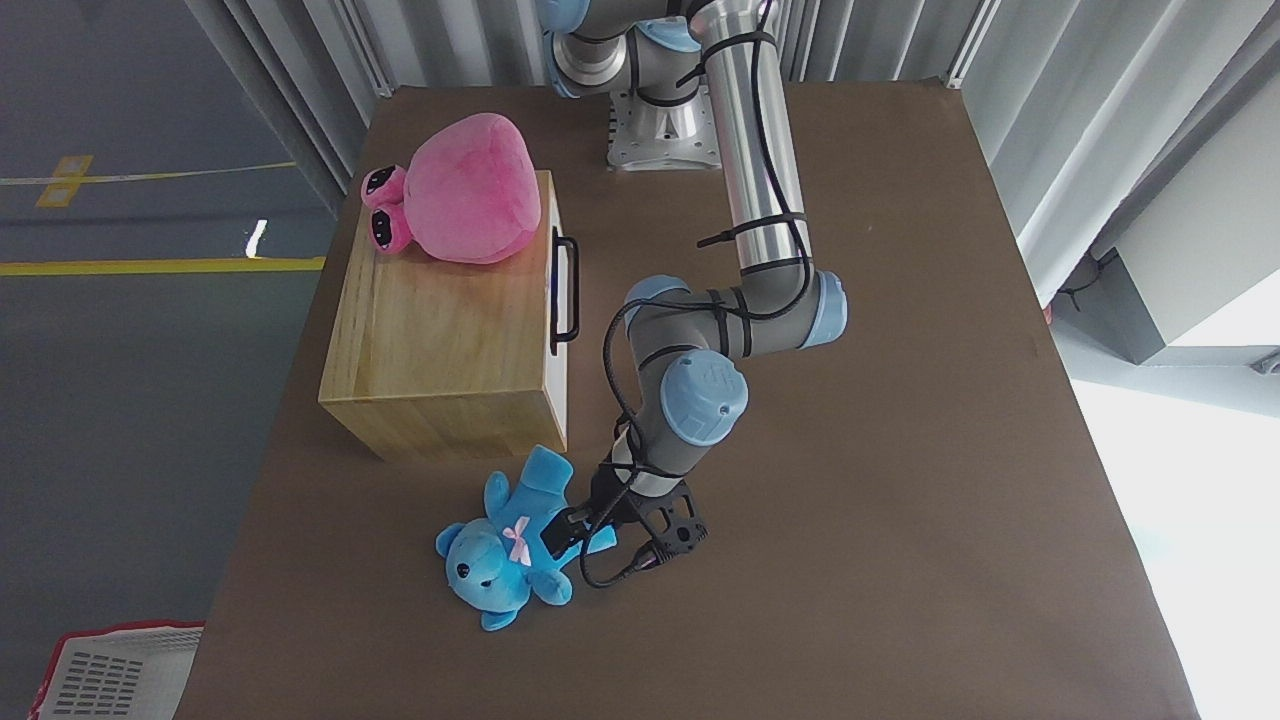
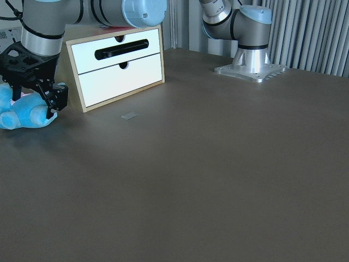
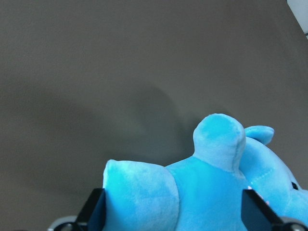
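A blue plush bear (image 1: pixel 486 562) with a pink bow lies on the brown table (image 1: pixel 864 540), in front of the wooden drawer box (image 1: pixel 438 348). My gripper (image 1: pixel 576 540) is over the bear's lower body by its legs. In the wrist view the gripper has its two black fingers apart, with the bear (image 3: pixel 207 192) lying below and between them; whether they touch it is unclear. In the left view the gripper (image 2: pixel 35 103) is low, in front of the bear (image 2: pixel 27 117).
A pink plush toy (image 1: pixel 474 192) sits on the box. My arm's base (image 1: pixel 663 150) stands at the back. The table's right side is clear. A red-rimmed basket (image 1: pixel 120 666) is off the table at lower left.
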